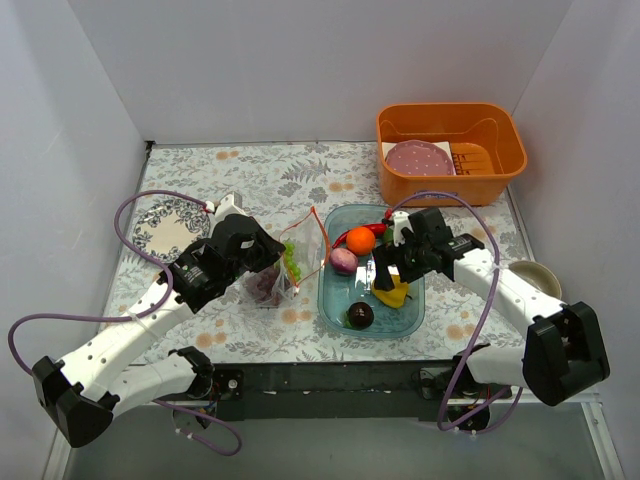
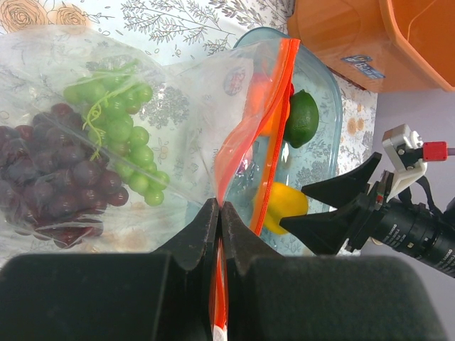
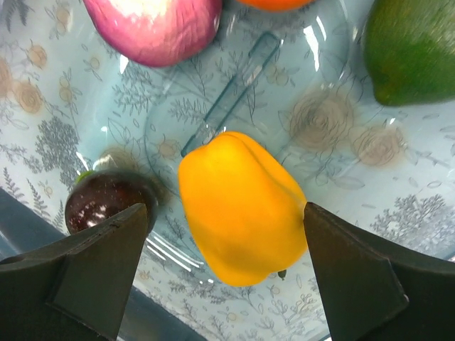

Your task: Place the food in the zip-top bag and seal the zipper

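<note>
The clear zip top bag [image 2: 188, 106] gapes open, its orange zip edge [image 2: 274, 153] spread apart. Dark red grapes [image 2: 60, 181] and green grapes [image 2: 117, 131] are inside. My left gripper is shut on the bag's near zip edge, which meets its fingertips in the left wrist view. A yellow pepper [image 3: 242, 209] lies in the blue tray [image 1: 340, 322]. My right gripper stands open over the pepper, one finger on each side; whether either touches it I cannot tell.
Also in the tray are an onion [image 1: 343, 261], an orange [image 1: 360, 240], a red chili [image 1: 376, 228], an avocado [image 3: 412, 50] and a dark round eggplant [image 1: 360, 315]. An orange bin [image 1: 440, 187] stands behind; a plate [image 1: 170, 228] lies far left.
</note>
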